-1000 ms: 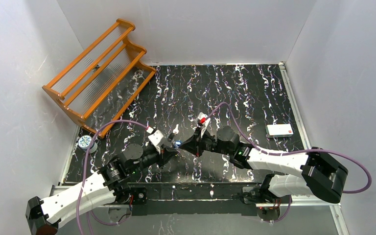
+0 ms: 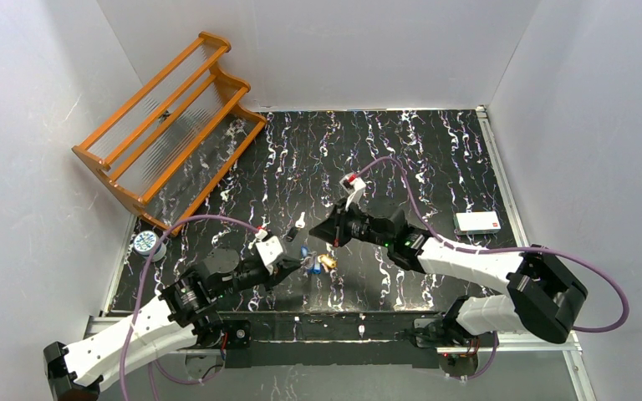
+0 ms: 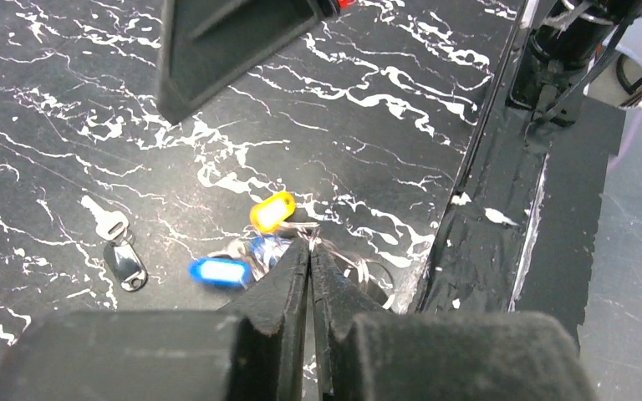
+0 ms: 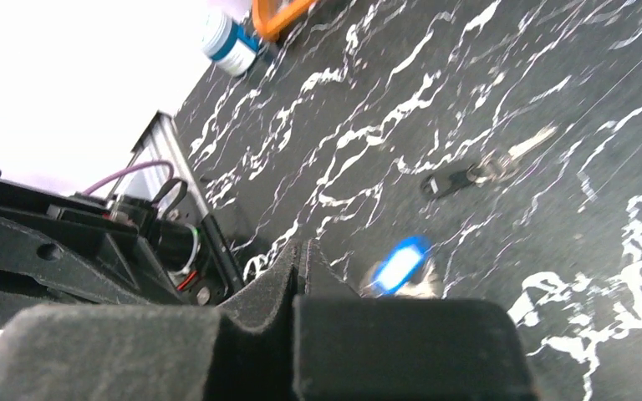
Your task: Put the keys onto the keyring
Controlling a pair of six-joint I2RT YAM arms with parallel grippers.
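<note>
My left gripper is shut, and thin bright metal of the keyring shows right at its fingertips. Beside those tips is the bunch of keys, with a yellow tag (image 3: pixel 272 211), a blue tag (image 3: pixel 221 271) and a thin wire loop; my fingers cover part of it. From above, the bunch (image 2: pixel 325 263) appears just right of the left fingertips. My right gripper is shut up and to the right of the left one, with nothing showing between its tips. A separate key (image 3: pixel 109 219) with a black fob (image 3: pixel 125 265) lies flat on the table.
A wooden rack (image 2: pixel 175 125) leans at the back left, with a white-lidded jar (image 2: pixel 147 243) near it. A white box (image 2: pixel 476 222) sits at the right. The middle and back of the dark marbled table are clear.
Both grippers were close together around the bunch. Since a second ago the right gripper has moved slightly up and away, and the yellow tag now shows beside the left fingertips.
</note>
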